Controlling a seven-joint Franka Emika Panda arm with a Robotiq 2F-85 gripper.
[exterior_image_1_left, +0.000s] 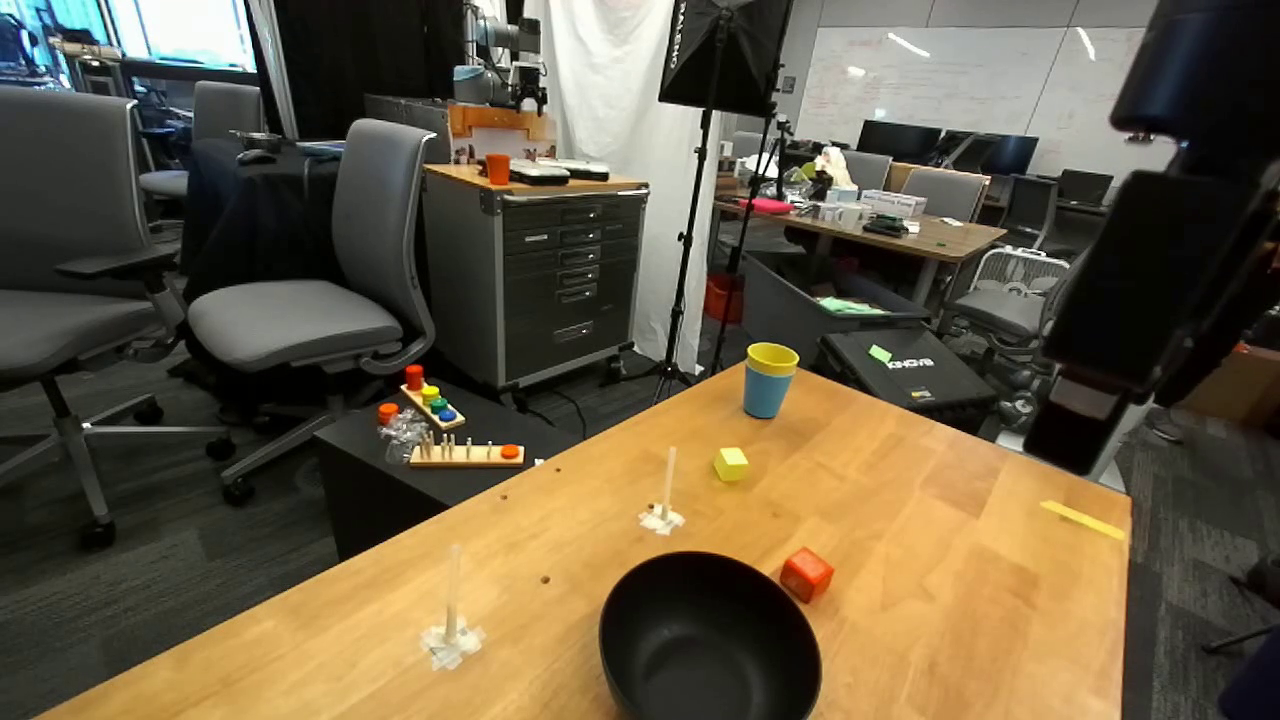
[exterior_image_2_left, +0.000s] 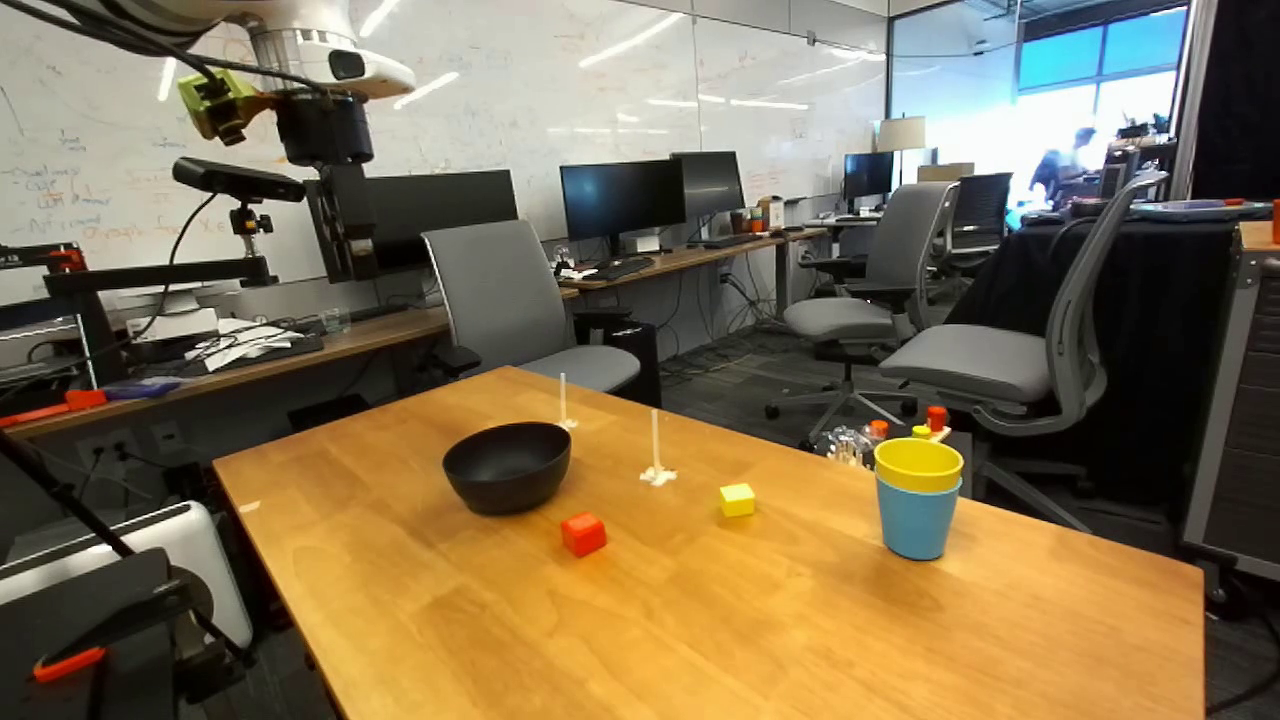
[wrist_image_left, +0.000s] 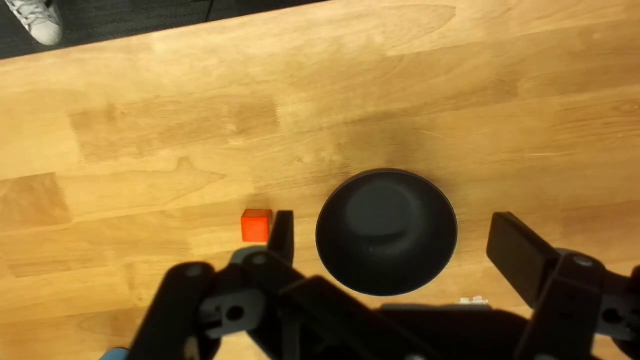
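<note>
A black bowl stands empty on the wooden table, well below my gripper. My gripper is open, its two fingers wide apart with only the view down to the bowl between them. Close by the bowl lies a red cube, partly behind the left finger in the wrist view. A yellow cube rests farther along the table. Beyond it stands a blue cup with a yellow cup nested in its top. In exterior view 1 the gripper hangs raised at the right.
Two thin upright pegs, one nearer the bowl and one near the yellow cube, are taped to the table. A yellow tape strip marks the far right edge. Much of the table is bare.
</note>
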